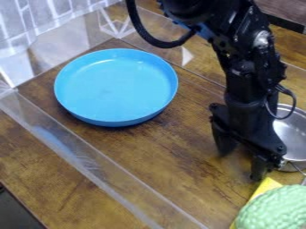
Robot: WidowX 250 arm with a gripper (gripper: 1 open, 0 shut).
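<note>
My black gripper (245,148) hangs low over the wooden table at the right, its fingers pointing down just left of a metal pot (291,131) and above a yellow object (249,201). The fingers are part open and hold nothing. A green knitted item (269,211) lies at the bottom right, partly over the yellow one.
A blue plate (116,86) sits at the upper left. Clear plastic edging runs along the table's left side. The wooden surface (149,165) below the plate is bare.
</note>
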